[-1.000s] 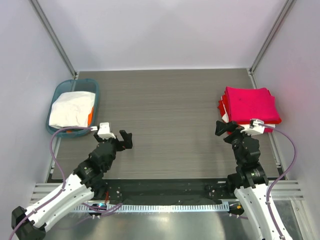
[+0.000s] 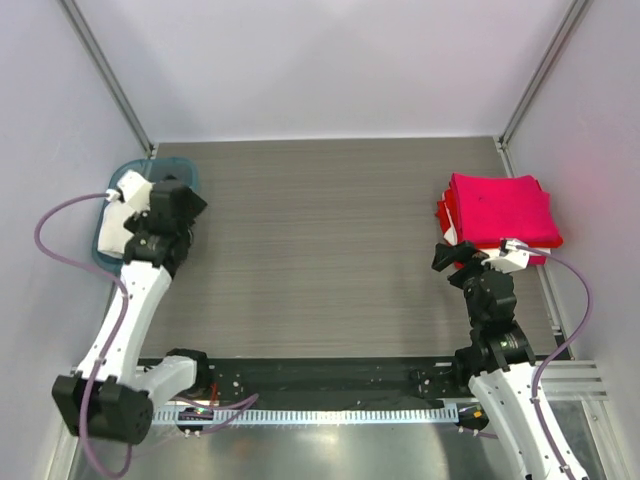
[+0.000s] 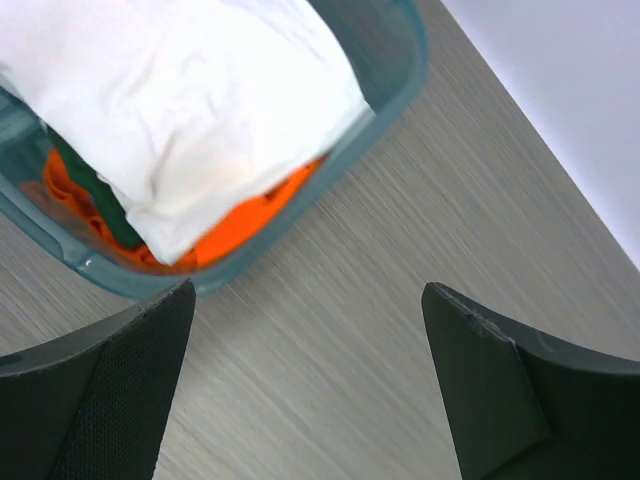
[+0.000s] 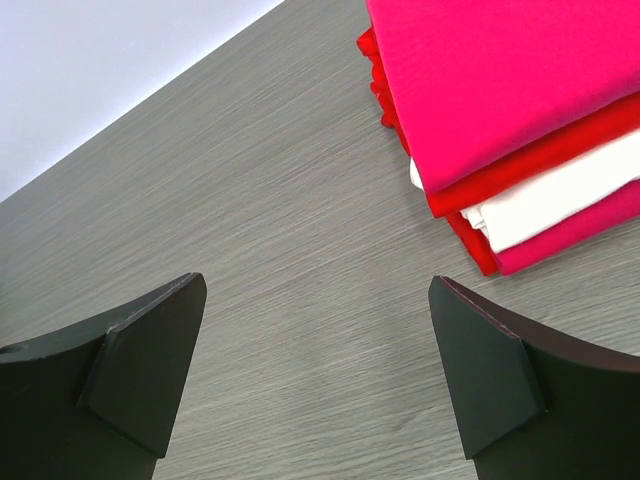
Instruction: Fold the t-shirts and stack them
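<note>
In the top view a blue bin (image 2: 105, 240) at the left holds a white shirt (image 3: 190, 110), with orange cloth (image 3: 250, 215) and green cloth (image 3: 95, 195) beneath it in the left wrist view. My left gripper is raised over the bin, open and empty. At the right, folded shirts lie stacked, a pink one (image 2: 500, 208) on top, with red (image 4: 555, 145) and white (image 4: 560, 190) layers below. My right gripper stands open and empty just left of and in front of the stack.
The middle of the wooden table (image 2: 320, 240) is clear. White walls (image 2: 320, 70) bound it at the back and both sides.
My left arm has swung up and toward the back left, over the bin, now partly hiding it in the top view. The right arm has barely moved.
</note>
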